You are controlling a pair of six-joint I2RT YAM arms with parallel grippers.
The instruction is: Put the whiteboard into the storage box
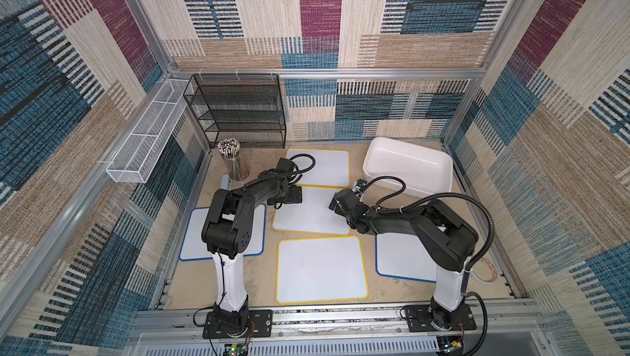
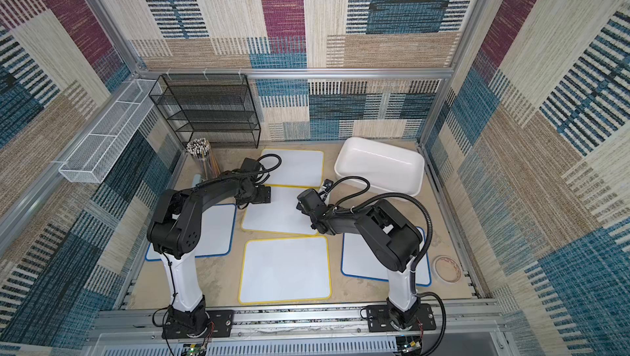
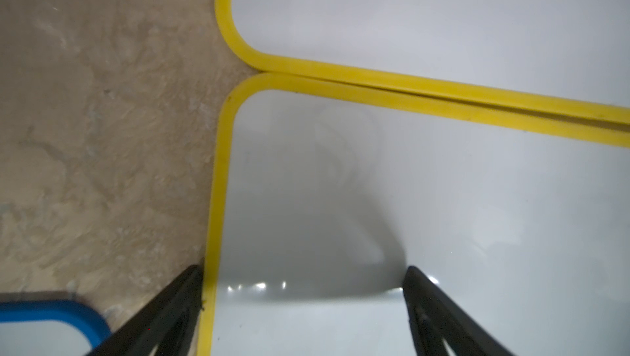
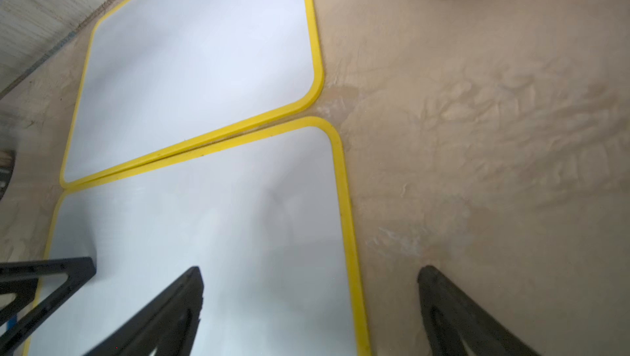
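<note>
The middle whiteboard, white with a yellow rim, lies flat on the table. Over its left part is my left gripper; in the left wrist view the fingers are spread wide, one by the yellow edge and one over the white surface. My right gripper stands open at the opposite edge, the rim running between its fingers and nothing gripped. At the back right sits the white storage box, with no whiteboard visible inside.
Another yellow-rimmed board lies just behind, a third in front. Blue-rimmed boards lie left and right, partly under the arms. A holder of sticks and a black rack stand at back left.
</note>
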